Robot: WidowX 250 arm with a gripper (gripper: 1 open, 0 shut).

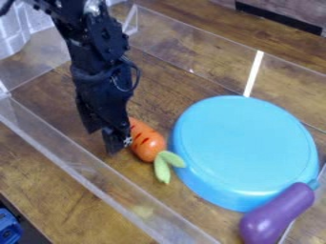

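Note:
The black gripper reaches down from the upper left onto the wooden floor inside a clear-walled tray, just left of an orange toy carrot with pale green leaves pointing toward the front. Its fingertips are close to the carrot's upper left; whether they touch it or how far apart they are is hard to tell.
A large upturned blue round lid or bowl fills the right side, beside the carrot. A purple toy eggplant lies at the front right. A clear wall runs along the front left. The back of the floor is clear.

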